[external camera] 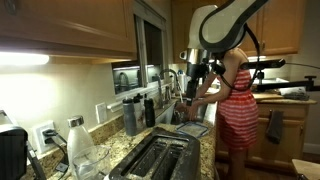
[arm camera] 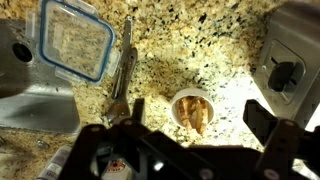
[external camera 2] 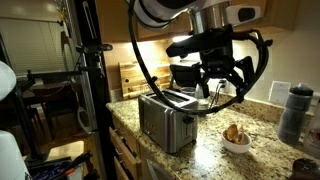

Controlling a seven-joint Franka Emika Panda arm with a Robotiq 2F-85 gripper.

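In the wrist view, my gripper is open, its two dark fingers spread to either side of a small white bowl (arm camera: 174,109). Brown pieces (arm camera: 200,114), apparently food, lie in the bowl, and nothing is held. From the second exterior view, the bowl (external camera 2: 237,147) sits on the granite counter to the right of a silver toaster (external camera 2: 168,125). The arm hangs above both, and its fingertips are hard to make out there. The toaster (arm camera: 290,58) fills the upper right of the wrist view.
Metal tongs (arm camera: 122,75) and a clear blue-rimmed container or lid (arm camera: 77,40) lie left of the bowl, near a steel sink (arm camera: 35,100). A dark bottle (external camera 2: 294,115) stands at the counter's right. A person in a striped dress (external camera: 238,120) is close behind the arm.
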